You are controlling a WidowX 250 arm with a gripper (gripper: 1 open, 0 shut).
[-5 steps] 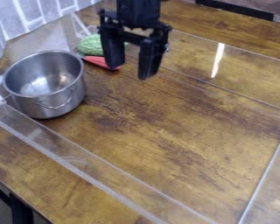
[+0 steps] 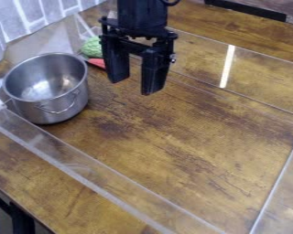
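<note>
The black gripper (image 2: 135, 69) hangs in the upper middle over the wooden table, its two fingers spread apart with nothing visible between them. Left of it sits a steel pot (image 2: 45, 84), empty as far as it shows. Behind the arm, partly hidden, lie a green vegetable-like object (image 2: 92, 47) and a red object (image 2: 96, 63), which looks like a pepper or carrot.
Bare wood (image 2: 186, 146) fills the middle and right of the table. Clear plastic walls run along the left, front and right edges. A light patterned cloth (image 2: 27, 23) is at the back left.
The gripper has shifted a little and looks nearer the camera, covering more of the green and red objects than about a second ago. The pot has not visibly moved.
</note>
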